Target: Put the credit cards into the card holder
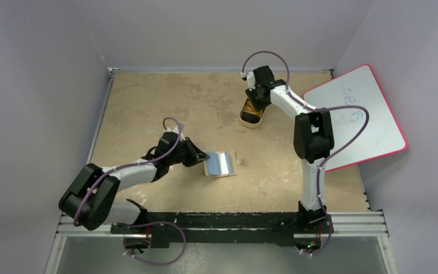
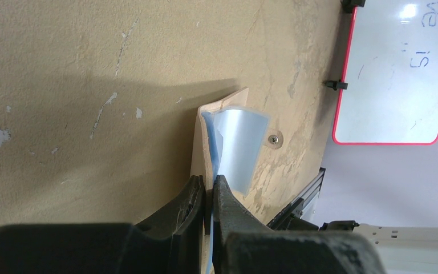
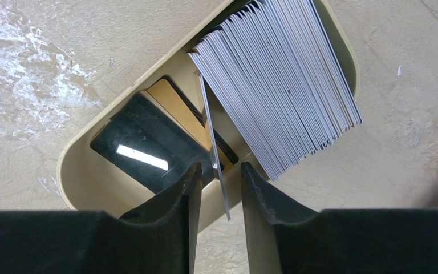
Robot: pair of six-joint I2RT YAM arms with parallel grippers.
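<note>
The card holder (image 1: 231, 163), tan with blue and clear sleeves, lies at the table's middle front; my left gripper is shut on its edge. A beige box (image 3: 74, 171) at the back holds black and gold cards (image 3: 142, 142) lying flat and a stack of white-edged cards (image 3: 274, 80). One thin card (image 3: 213, 145) leans apart from the stack. My right gripper is over the box, part open, with that card's lower end between and beyond its fingertips; contact does not show.
A whiteboard (image 1: 353, 125) with a red rim covers the right side of the table. The table's left and back-left are clear, as is the space between box and holder.
</note>
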